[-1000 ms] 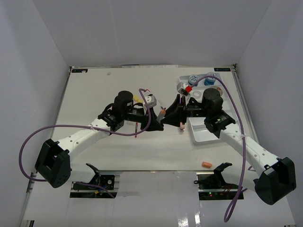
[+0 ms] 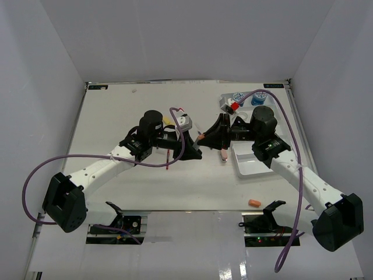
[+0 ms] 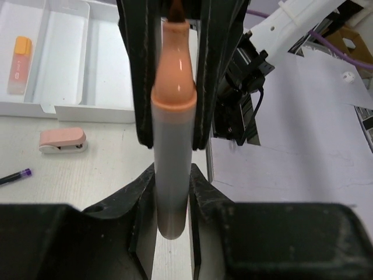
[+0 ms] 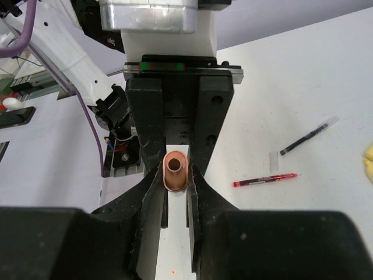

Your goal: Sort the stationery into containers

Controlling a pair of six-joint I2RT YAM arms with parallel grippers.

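A cylindrical stick with an orange top and frosted body (image 3: 172, 175) hangs between my two grippers above the table's middle. My left gripper (image 2: 194, 150) is shut on its frosted body. My right gripper (image 2: 208, 140) is shut around the orange part; in the right wrist view the stick (image 4: 175, 170) appears end-on between the fingers. A pink stapler (image 3: 63, 137), a purple pen (image 3: 17, 175), a red pen (image 4: 263, 179), a black pen (image 4: 306, 137) and a small clear piece (image 4: 274, 161) lie on the table.
A white compartment container (image 2: 252, 168) stands on the right, holding blue round items and, in the left wrist view, an orange-capped item (image 3: 20, 64). An orange block (image 2: 254, 203) lies near the front right edge. Yellow items (image 4: 368, 162) lie at the back middle. The table's left side is mostly clear.
My right gripper has moved slightly up and toward the back, and is now shut on the orange end of the stick. My left gripper has barely moved, still holding it.
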